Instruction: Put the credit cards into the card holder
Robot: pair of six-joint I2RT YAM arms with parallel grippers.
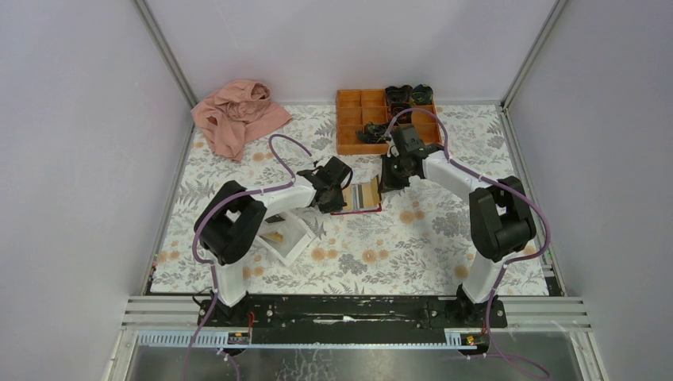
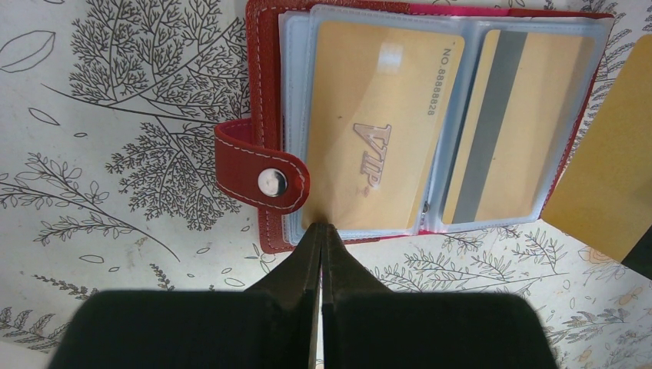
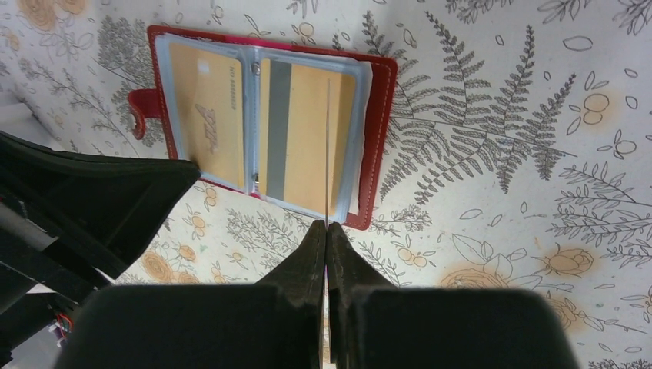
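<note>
The red card holder [image 2: 265,92] lies open on the cloth. A gold VIP card [image 2: 392,115] fills its left clear sleeve, and a card with a grey stripe [image 2: 519,123] sits in the right sleeve. My left gripper is shut at the left sleeve's lower edge, with nothing visible between its fingers. Above the right sleeve, my right gripper is shut on a gold card [image 2: 615,161]. That card shows edge-on as a thin line in the right wrist view. Whether it touches the sleeve I cannot tell.
A white tray [image 1: 298,250] holding a card-like piece stands left of the holder, under the left arm. Behind are an orange compartment box [image 1: 347,148] and a pink cloth [image 1: 238,115]. Open tablecloth lies in front and to the right.
</note>
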